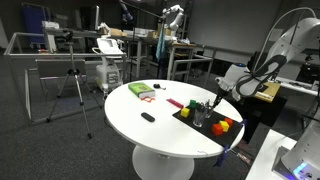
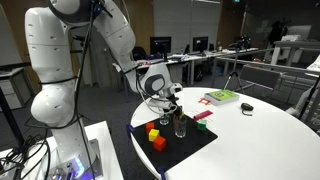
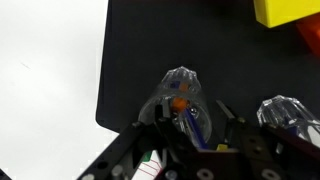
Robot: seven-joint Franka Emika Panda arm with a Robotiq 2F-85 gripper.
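Observation:
Down in the wrist view my gripper has its fingers apart, at the near side of a clear ribbed glass (image 3: 179, 84). Something orange and something blue show inside or through this glass. Whether the fingers touch it cannot be told. A second clear glass (image 3: 285, 110) stands to the right. In the second exterior view one glass (image 2: 180, 126) is on the black mat (image 2: 190, 147), and the other glass (image 2: 164, 117) is beside it, both close below the arm's end.
Yellow blocks, such as the yellow block (image 3: 288, 8), and red blocks, such as the red block (image 2: 159, 144), lie near the glasses. Green items, a red marker (image 1: 174, 102) and a green box (image 1: 141, 89) are farther off. The white table (image 1: 140, 125) has free room.

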